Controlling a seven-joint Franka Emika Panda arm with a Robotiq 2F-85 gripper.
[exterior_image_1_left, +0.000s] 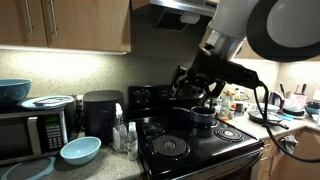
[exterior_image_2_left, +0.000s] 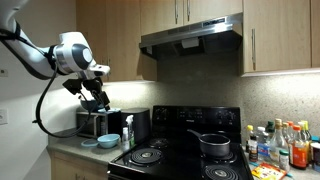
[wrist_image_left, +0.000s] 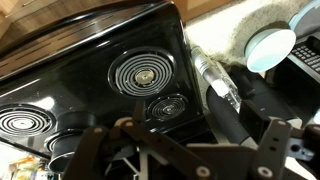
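My gripper hangs above the black stove in the first exterior view, its fingers apart and nothing visible between them. In the wrist view its two dark fingers stand wide apart along the lower edge, over the stove's side and the counter. A dark pot rests on a right-hand burner, handle pointing left in the second exterior view. Part of the pot shows at the lower left of the wrist view. The front-left burner is bare.
A light-blue bowl and spray bottles stand left of the stove. Beyond them are a microwave and a black appliance. Several condiment bottles crowd the right counter. The range hood overhangs the stove.
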